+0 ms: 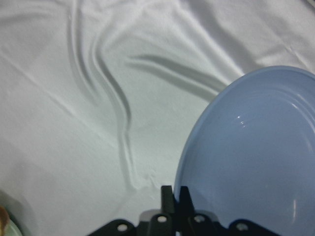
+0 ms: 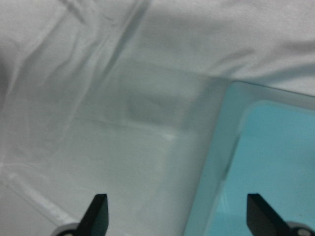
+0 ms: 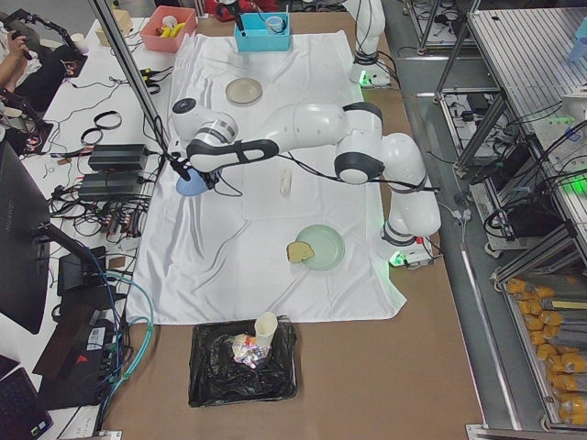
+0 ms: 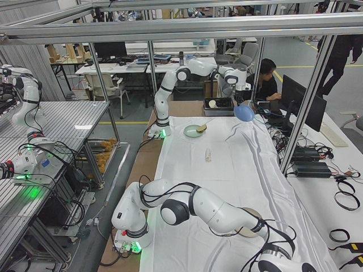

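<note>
A blue plate [image 1: 251,147] [image 3: 191,185] [image 4: 244,113] hangs above the cloth, its rim held by my left gripper, which is shut on it. My right gripper stands open with nothing between its fingers, over the edge of a light-blue bin [image 2: 261,157] at the back of the cloth. A green plate [image 3: 326,258] with a yellow-brown piece [image 3: 299,252] on it rests near the front. A beige plate [image 3: 243,91] lies farther back.
A black-lined bin [image 3: 220,367] with a cup and crumpled waste stands in front of the cloth [image 3: 220,293]. A red bin [image 3: 156,37] is at the back left, beside the light-blue one. The cloth's middle holds a small pale item [image 3: 285,181].
</note>
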